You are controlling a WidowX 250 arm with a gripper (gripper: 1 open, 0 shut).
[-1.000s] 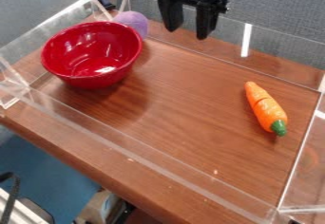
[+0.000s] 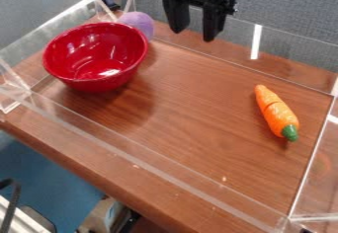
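A black gripper point(image 2: 196, 16) hangs at the top middle of the camera view, fingers apart with nothing between them, above the back of the wooden table. A red bowl point(image 2: 93, 64) sits at the left. A purple rounded object point(image 2: 136, 23) lies behind the bowl. An orange toy carrot point(image 2: 275, 109) with a green tip lies at the right.
Clear plastic walls border the wooden table point(image 2: 179, 128) on its sides. The middle and front of the table are bare. A grey wall stands behind.
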